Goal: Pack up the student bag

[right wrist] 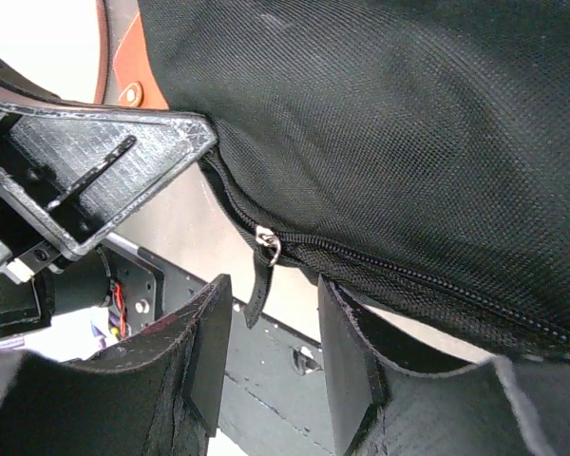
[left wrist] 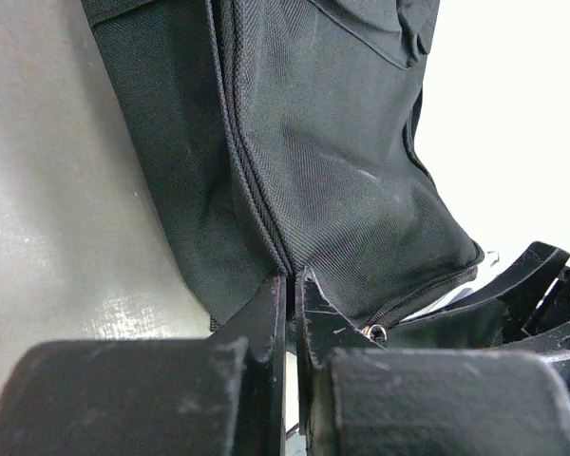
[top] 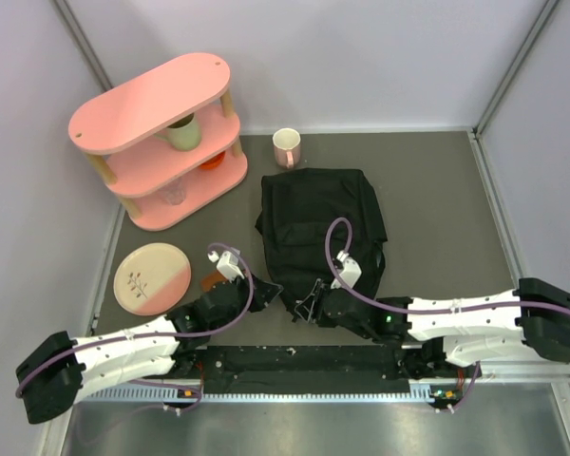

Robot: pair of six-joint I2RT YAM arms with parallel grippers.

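Observation:
The black bag [top: 318,223] lies flat in the middle of the table. Its zippered edge faces the front. My left gripper is shut on a thin bit of fabric at the end of the zipper; the seam runs straight into its fingertips. In the right wrist view, a metal zipper slider [right wrist: 268,241] carries a dark pull tab [right wrist: 257,293] that hangs down. My right gripper stands part open, the tab hanging between its fingers as seen from there, nearer the left one. Whether they touch it I cannot tell.
A pink shelf [top: 152,100] with a green cup [top: 183,135] stands at the back left. Behind the bag is a pink mug [top: 287,148]. A plate [top: 152,278] and a small brown item [top: 212,280] lie to the left. The table's right side is clear.

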